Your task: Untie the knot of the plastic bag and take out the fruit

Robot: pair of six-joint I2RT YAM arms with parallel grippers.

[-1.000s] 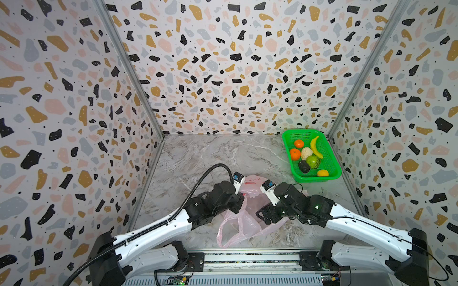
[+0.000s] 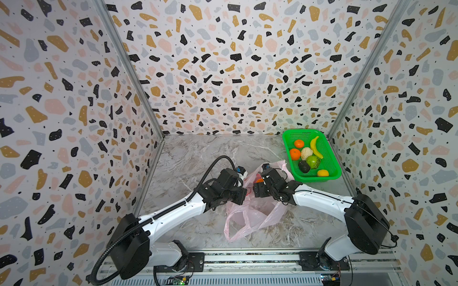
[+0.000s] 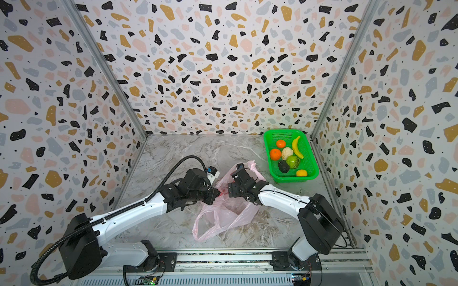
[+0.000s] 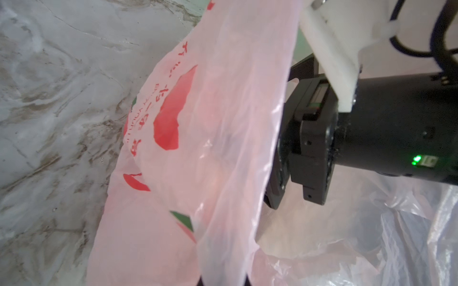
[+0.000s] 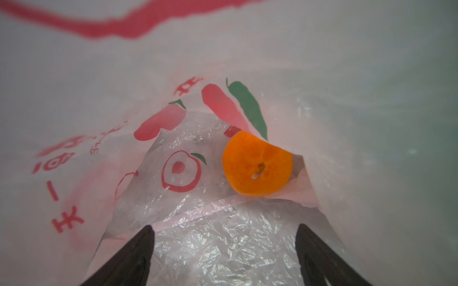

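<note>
The translucent pink plastic bag [image 2: 255, 217] lies open on the table, its mouth spread. At its left edge, my left gripper is shut on the bag's film, which runs gathered between the fingertips at the bottom of the left wrist view. My right gripper is inside the bag, its fingers [image 5: 320, 257] apart and nothing between them. Ahead of those fingers, at the bag's far end, rests an orange fruit [image 5: 256, 164], partly covered by a fold of film. From above, only a bit of the orange fruit [image 2: 259, 180] shows.
At the back right stands a green basket [image 2: 335, 169] holding several fruits, among them a banana [image 2: 315, 146] and a dark avocado [image 2: 304, 166]. The marble table [image 2: 190, 159] is bare at the back left. Both grippers are close together.
My right gripper has moved away from the front edge, deeper into the bag, and the bag's right side has shifted back with it. The left gripper has moved slightly right, still on the film.
</note>
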